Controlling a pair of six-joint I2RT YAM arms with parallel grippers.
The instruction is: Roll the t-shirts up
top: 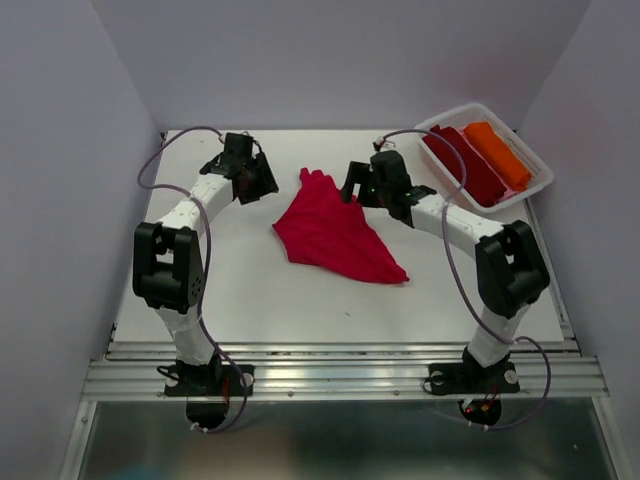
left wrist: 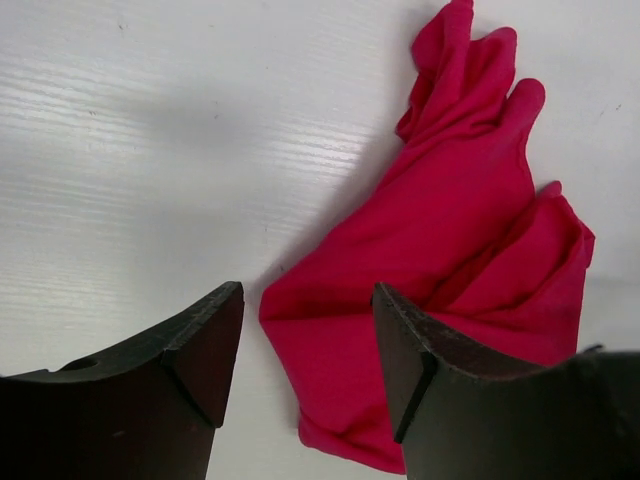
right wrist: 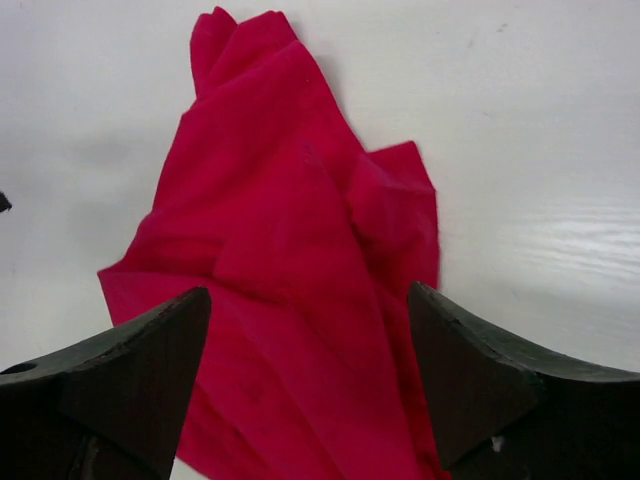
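One crumpled red t-shirt (top: 335, 235) lies unrolled near the middle of the white table. To its upper left hovers my left gripper (top: 262, 182), apart from the cloth. In the left wrist view the shirt (left wrist: 450, 210) spreads below my fingers (left wrist: 205, 350), and nothing is between them. My right gripper (top: 352, 182) hangs at the shirt's upper right edge. The right wrist view has the shirt (right wrist: 270, 200) beneath its parted fingers (right wrist: 440, 370); no cloth is gripped there. Both grippers stand open.
A white basket (top: 433, 153) at the back right holds a dark red roll (top: 468, 172), a pink one (top: 487, 152) and an orange one (top: 500, 153). Bare table (top: 250, 310) lies in front of the shirt and on both sides.
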